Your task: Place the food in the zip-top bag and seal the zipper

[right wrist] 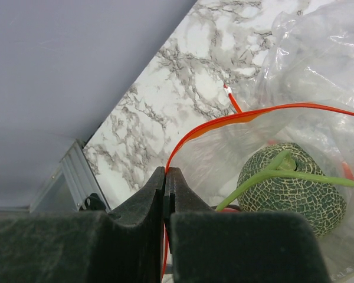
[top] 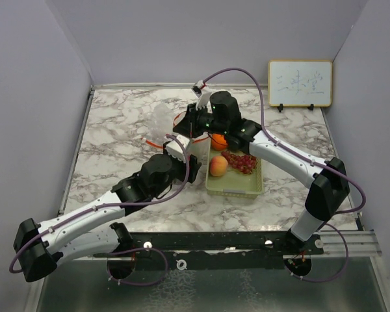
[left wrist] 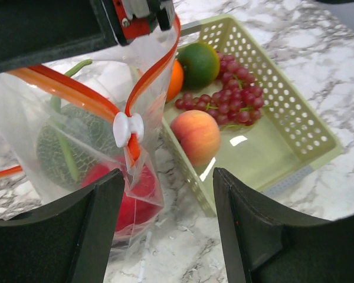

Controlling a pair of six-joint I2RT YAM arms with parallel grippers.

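Note:
The clear zip bag (left wrist: 76, 141) stands with orange-red zipper edges and a white slider (left wrist: 128, 128); inside are a netted melon (right wrist: 289, 194), green stalks (right wrist: 301, 175) and something red (left wrist: 135, 209). My right gripper is shut on the bag's orange rim, holding it up. My left gripper is part open, low beside the bag near the slider, nothing clearly between its fingers. A peach (left wrist: 196, 137), grapes (left wrist: 236, 97), an orange (left wrist: 175, 79) and a green-orange fruit (left wrist: 199, 65) lie in a basket (left wrist: 307, 135) right of the bag.
The marble table (top: 110, 123) is clear at the left and at the front right. Grey walls bound the sides. A small whiteboard (top: 299, 83) stands at the back right. The two arms are close together over the bag.

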